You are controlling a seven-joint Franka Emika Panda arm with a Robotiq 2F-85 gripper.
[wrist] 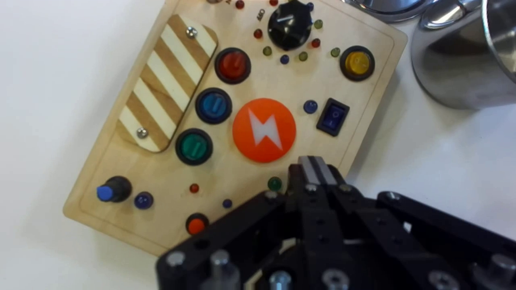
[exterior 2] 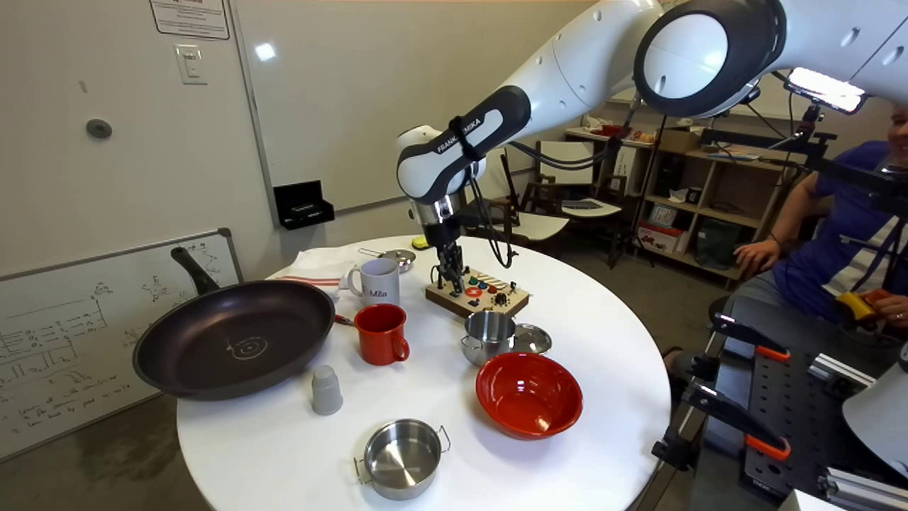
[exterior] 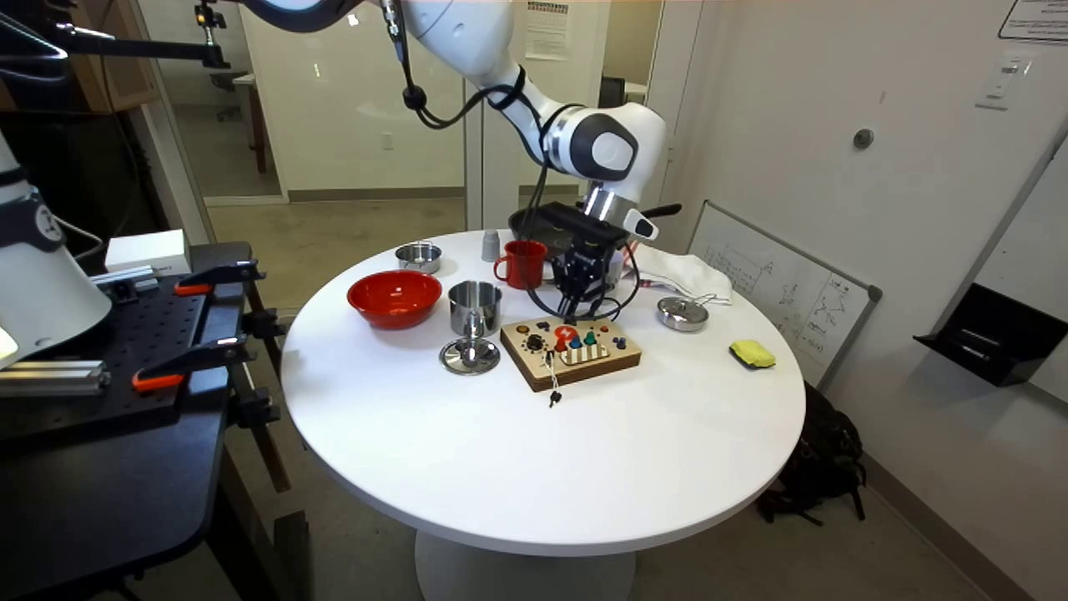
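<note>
A wooden control board (wrist: 164,193) with coloured buttons, switches and a knob lies flat on the white table. My gripper is shut, its fingertips side by side with nothing showing between them. In the wrist view the tips appear over the board's edge, close to a small green light (wrist: 274,183) and below a blue rocker switch (wrist: 333,117). An orange disc (wrist: 264,130) with a white bolt sits up and left of the tips. Whether the fingertips touch the board, I cannot tell. Part of the board is hidden under the gripper.
Beside the board stands a steel pot (exterior 2: 489,335), with a lid (exterior 2: 533,339) and a red bowl (exterior 2: 528,396) close by. A red mug (exterior 2: 381,333), a white mug (exterior 2: 374,281) and a large pan (exterior 2: 238,341) crowd the far side. The table's front (exterior: 541,461) is clear.
</note>
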